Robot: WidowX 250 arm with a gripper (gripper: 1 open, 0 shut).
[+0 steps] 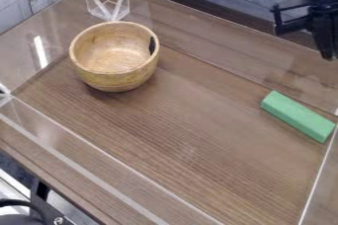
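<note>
A dark gripper [301, 20] hangs at the upper right edge of the camera view, partly cut off; its fingertips are too indistinct to show how they stand. Below it a green block [298, 114] lies on the wooden table, apart from the gripper. A wooden bowl [113, 63] stands at the left of the table, empty as far as its inside shows.
A clear plastic piece [109, 4] sits behind the bowl at the back left. The middle and front of the table [179, 150] are bare. Dark cables or parts show at the lower left, off the table.
</note>
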